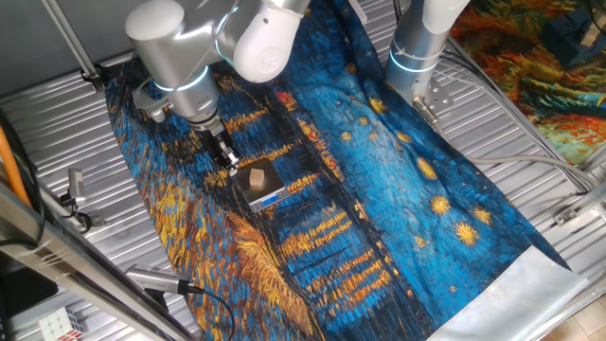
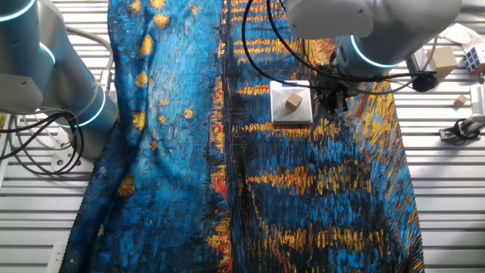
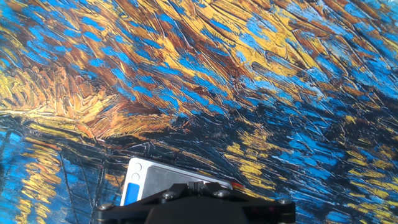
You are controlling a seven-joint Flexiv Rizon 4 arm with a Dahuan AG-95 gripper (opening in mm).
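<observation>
A small wooden block [image 1: 257, 178] rests on the flat plate of a kitchen-type scale [image 1: 275, 200]. From the opposite side, the second exterior view also has the block [image 2: 293, 100] on the scale [image 2: 282, 117], turned at an angle to its edges. Just beside the scale, apart from the block, is my gripper [image 1: 232, 170]. Along the bottom of the wrist view, the gripper appears shut, its fingers together with nothing visible between them. Part of the scale [image 3: 138, 174] shows behind it there; the block is hidden.
A painted-pattern cloth [image 2: 182, 189] covers the table, with a raised fold along the starry side. The base of my own arm [image 1: 417, 57] stands at the back. Loose black cables [image 2: 261, 68] hang near my arm. The cloth around the scale is largely clear.
</observation>
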